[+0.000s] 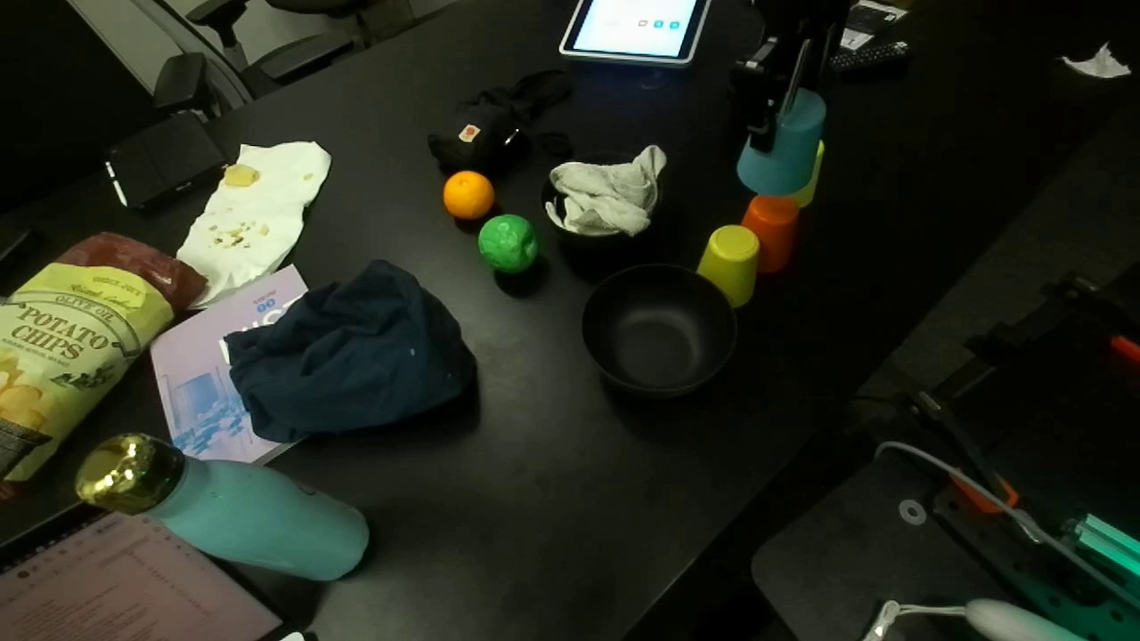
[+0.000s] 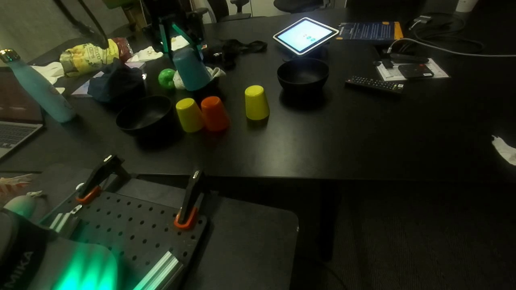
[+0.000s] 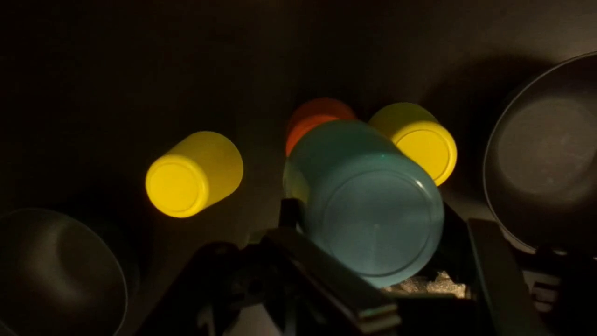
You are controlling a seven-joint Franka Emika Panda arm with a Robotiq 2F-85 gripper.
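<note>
A blue cup (image 1: pixel 785 148) hangs bottom up in the air, and my gripper is shut on it. In the wrist view the cup's round base (image 3: pixel 376 223) faces the camera and covers part of an orange cup (image 3: pixel 316 115). That orange cup (image 2: pixel 215 114) stands upside down on the table, close beside a yellow cup (image 2: pixel 189 115). Apart from them, a second yellow cup (image 2: pixel 256 103) is also upside down. From exterior view 1 the held cup partly hides this second yellow cup (image 1: pixel 813 180).
An empty black bowl (image 1: pixel 659 331) stands by the nearer yellow cup. Another black bowl (image 2: pixel 303 75) is near the tablet (image 2: pixel 305 36). A grey cloth (image 1: pixel 606 190) fills a third bowl. The green ball (image 1: pixel 508 244) and orange fruit (image 1: pixel 468 196) lie nearby. Open table lies right of the cups in exterior view 2.
</note>
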